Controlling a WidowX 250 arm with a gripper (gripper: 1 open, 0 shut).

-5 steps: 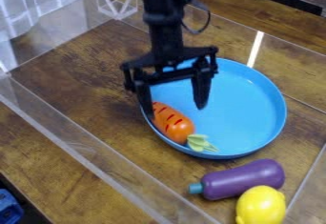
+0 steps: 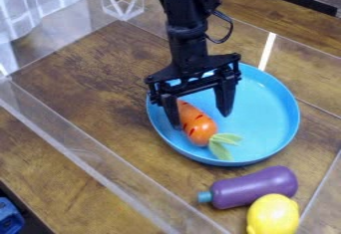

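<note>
A blue plate holds an orange toy carrot with pale green leaves, lying near its left side. My black gripper hangs over the plate with its fingers spread open, one on each side above the carrot's upper end, which is partly hidden by it. Whether the fingers touch the carrot I cannot tell.
A purple toy eggplant and a yellow lemon lie off the plate at the lower right. The wooden table is clear to the left, with a transparent edge or panel along the left side.
Over the last second my gripper has come down and forward over the carrot, staying open. The carrot has shifted slightly to the right.
</note>
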